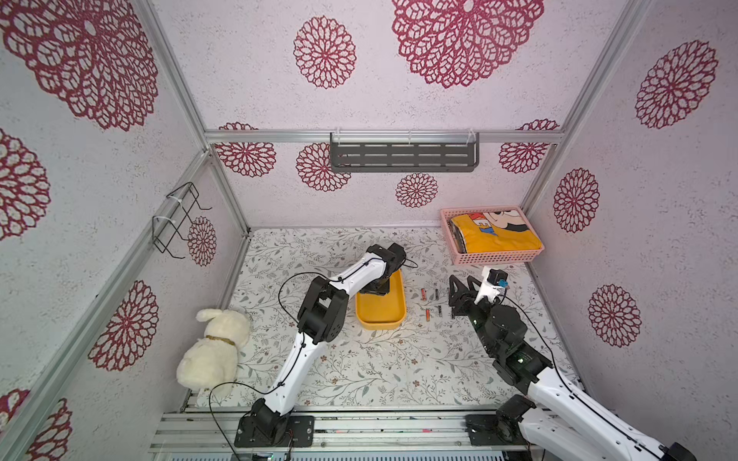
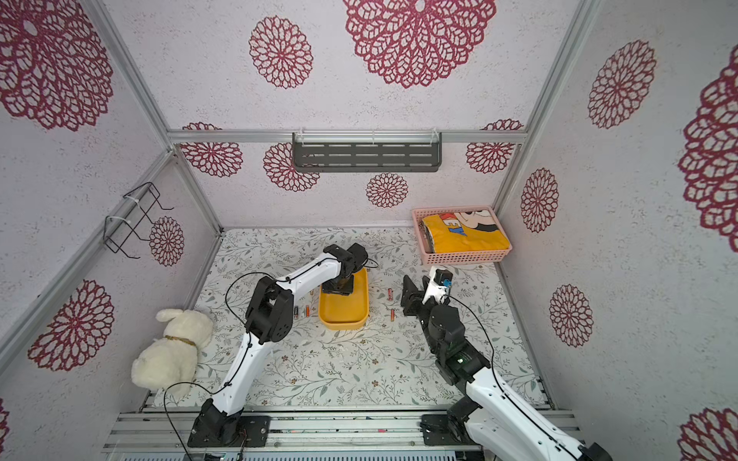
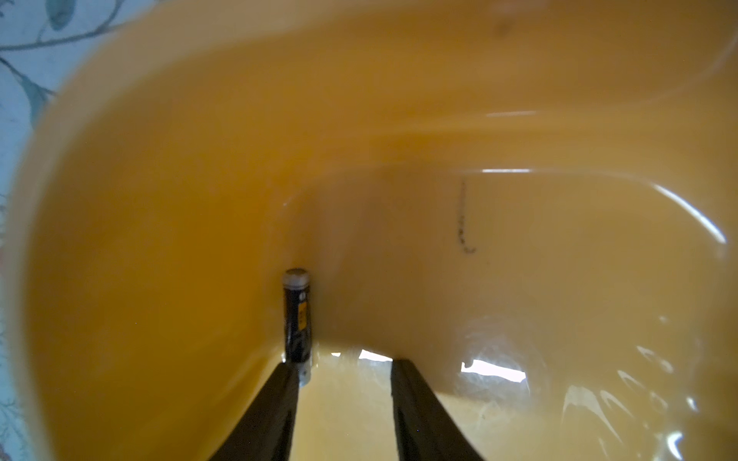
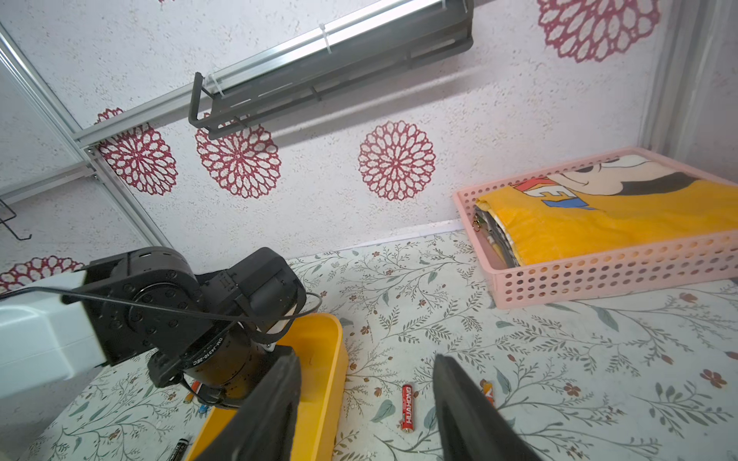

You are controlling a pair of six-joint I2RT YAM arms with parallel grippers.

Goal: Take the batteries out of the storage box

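One dark battery [image 3: 298, 322] lies in the yellow storage box [image 1: 381, 315], by its left side wall. My left gripper reaches down into the box, open, its fingertips on either side of the battery's lower end, the left one right beside it. From above, the left arm hides the battery. Outside the box at its right, a red battery [image 4: 407, 407] and an orange battery [image 1: 428, 315] lie on the table among several. Open and empty, my right gripper stands over the table to the right of these batteries.
More batteries, among them a dark battery [image 2: 296, 312], lie left of the box. A pink basket [image 1: 498, 259] with yellow cloth stands at the back right, and a white plush toy [image 1: 211, 357] sits at the left. The front of the table is clear.
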